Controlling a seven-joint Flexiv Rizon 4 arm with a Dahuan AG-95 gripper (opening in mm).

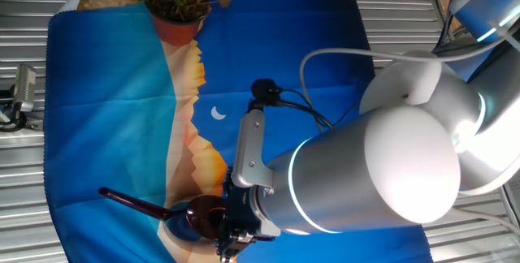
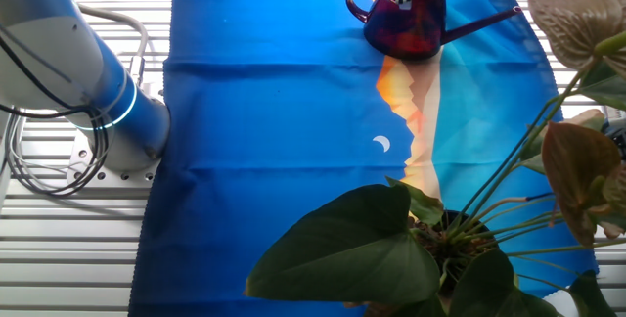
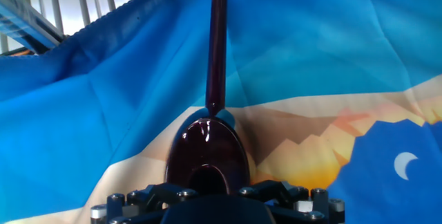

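Observation:
A dark red, glossy watering can (image 2: pixel 406 31) stands on the printed cloth, with a loop handle on one side and a long thin spout on the other. In exterior view 2 my gripper (image 2: pixel 404 0) comes down from above at the can's top. From overhead in exterior view 1, the can (image 1: pixel 205 216) is partly covered by my gripper and its spout points left. The wrist view has the can (image 3: pixel 207 144) straight ahead, spout pointing away. Both finger linkages show low in that view; the fingertips are hidden, so whether they grip the can is unclear.
A potted plant (image 1: pixel 176 29) stands at the cloth's far end from the can, its broad leaves (image 2: pixel 342 249) spreading over the cloth. Between plant and can the blue cloth (image 2: pixel 284 112) is clear. A slatted metal surface (image 2: pixel 73 258) surrounds it.

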